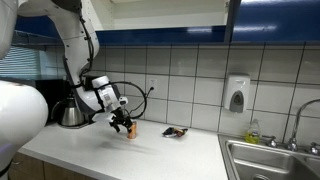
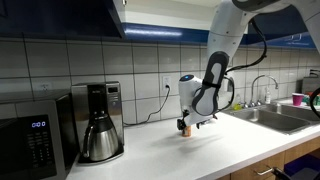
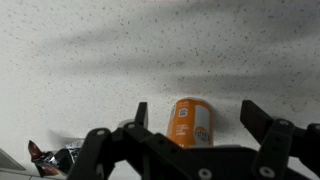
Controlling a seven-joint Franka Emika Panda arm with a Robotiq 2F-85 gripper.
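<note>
An orange can (image 1: 133, 129) with a pale label stands on the white counter (image 1: 150, 155). From above, in the wrist view, the can (image 3: 190, 122) appears between and partly beyond the two dark fingers of my gripper, which are spread wide. Nothing is held. Exterior view 1 puts my gripper (image 1: 120, 123) just left of the can, low over the counter. In exterior view 2 the can (image 2: 187, 130) is partly hidden by the gripper, and whether they touch cannot be told.
A crumpled dark and red packet (image 1: 174, 132) lies to the right of the can; part of this packet (image 3: 55, 158) shows at the wrist view's lower left. A sink (image 1: 265, 160) is at the far right. A coffee maker (image 2: 97, 122) and microwave (image 2: 35, 135) stand along the wall.
</note>
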